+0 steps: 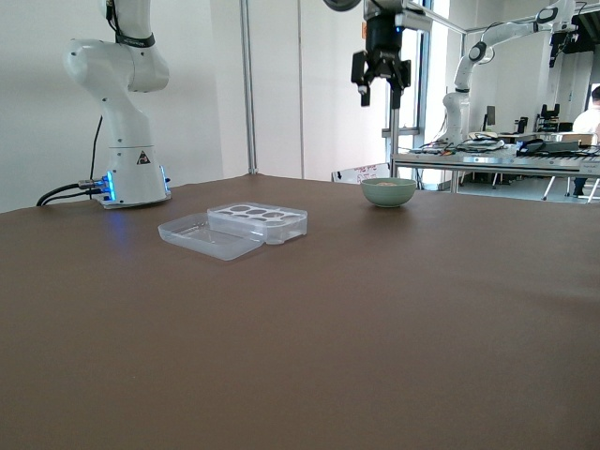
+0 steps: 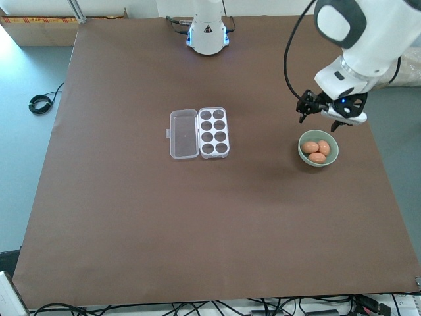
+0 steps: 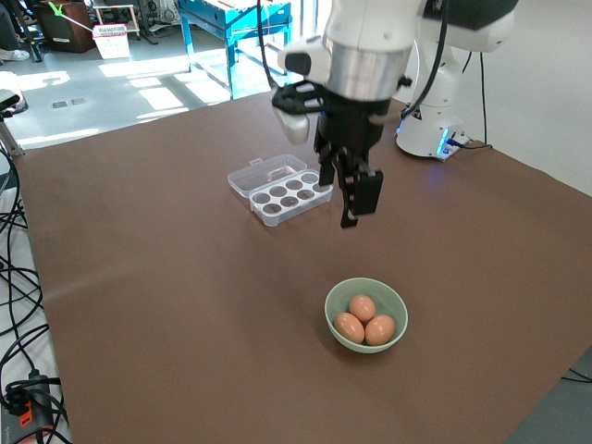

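A green bowl (image 2: 318, 160) holding brown eggs (image 2: 309, 147) sits on the right side of the brown table (image 2: 197, 230); in the right view the bowl (image 3: 366, 344) is in the foreground. Left of it, an open clear egg box (image 2: 214, 131) has its lid lying flat, its cups looking empty. My black gripper (image 2: 318, 117) hangs above and behind the bowl, clear of it in the top view (image 1: 381, 84), its fingers pointing down. I see nothing held, and whether it is open or shut is unclear.
My white arm base (image 2: 207, 39) stands at the back edge with cables. Cables run along the near edge off the table. The front and middle of the table are otherwise clear.
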